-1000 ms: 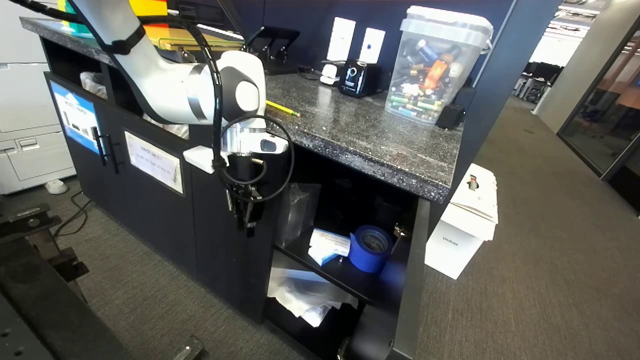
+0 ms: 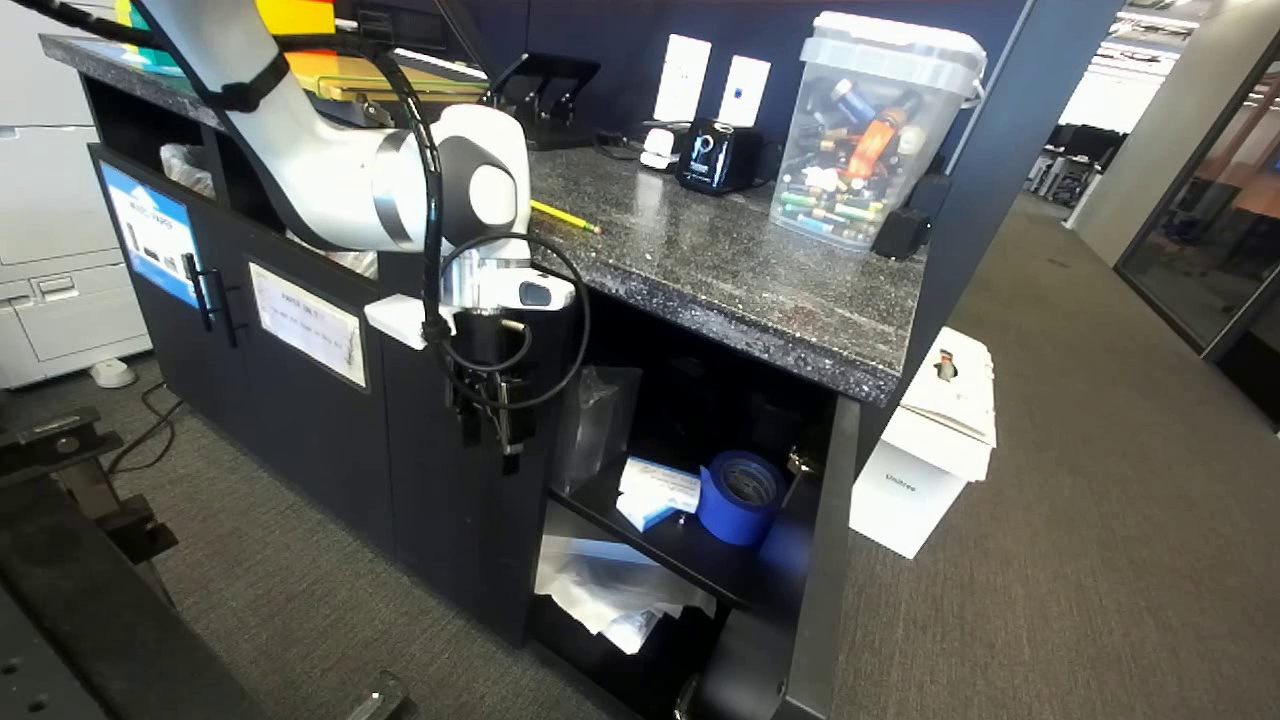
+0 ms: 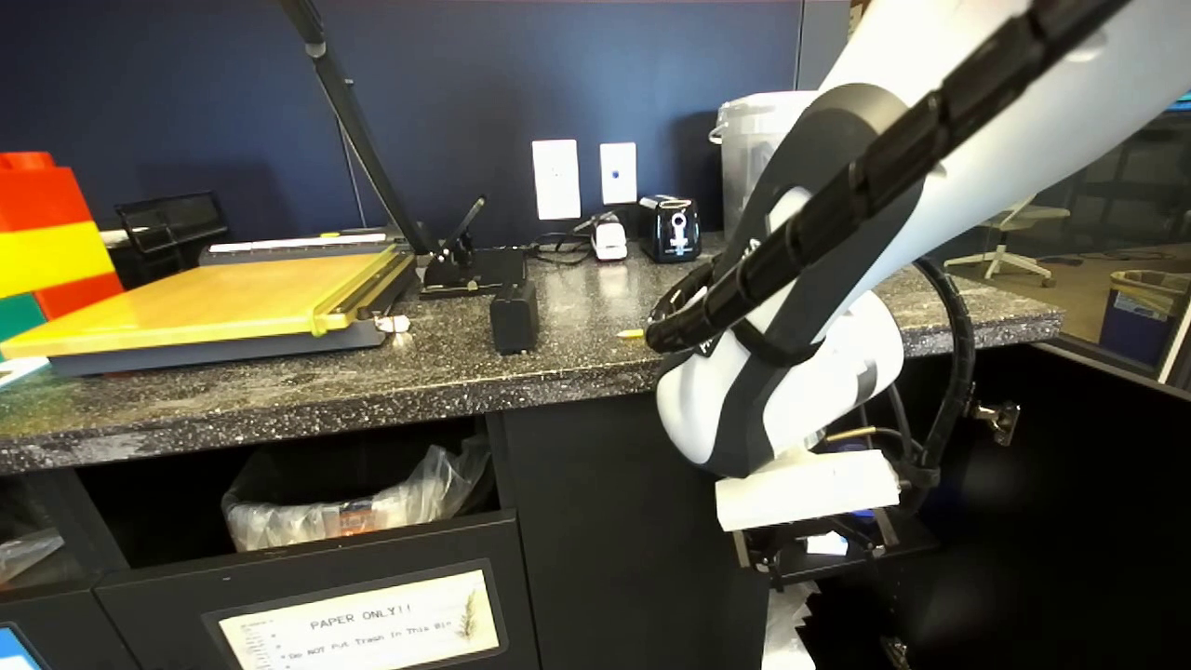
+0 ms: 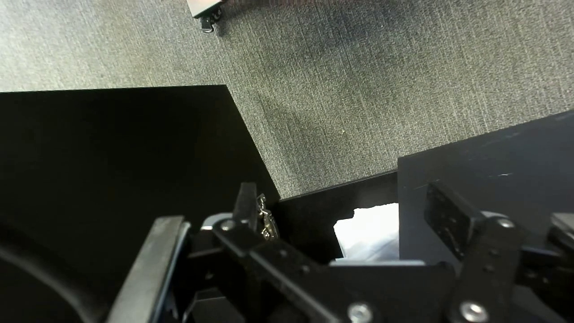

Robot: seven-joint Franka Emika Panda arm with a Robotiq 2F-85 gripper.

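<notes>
My gripper (image 2: 489, 446) points down in front of the dark cabinet, below the counter's edge. In the wrist view its fingers (image 4: 246, 202) stand wide apart, open, with nothing between them. Right of it, the cabinet's door (image 2: 819, 588) is swung open; that door (image 4: 123, 156) fills the left of the wrist view, with a metal hinge (image 4: 266, 218) at its edge. On the inner shelf lie a roll of blue tape (image 2: 726, 510) and a small white-and-blue box (image 2: 660, 484). White crumpled sheeting (image 2: 612, 582) lies in the lower compartment. The closed front panel (image 4: 489, 167) is on the left.
Above, the speckled counter (image 2: 672, 240) carries a pencil (image 2: 564, 217), a black sharpener-like device (image 2: 717, 158), a clear battery bucket (image 2: 858, 144) and a yellow paper cutter (image 3: 223, 292). A white box (image 2: 918, 462) stands on the carpet beyond the open door. Carpet in front is mostly clear.
The gripper's fingers have spread apart from a nearly closed position. The arm has barely moved; the cabinet, its door and the items inside look the same.
</notes>
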